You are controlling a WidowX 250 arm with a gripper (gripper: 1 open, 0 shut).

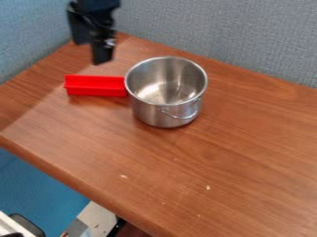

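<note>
My black gripper (95,42) hangs blurred at the upper left, above and behind the red block; its fingers are too smeared to read, though nothing shows held in it. The red elongated block (95,85) lies on the wooden table, just left of a steel pot (166,113) with a wire handle on its side. The inside of the pot shows bare metal as far as it is visible.
The wooden table (235,176) is clear to the right and in front. Padded grey-blue walls (247,37) stand behind and at the left. Beyond the near-left edge are a blue surface and some hardware.
</note>
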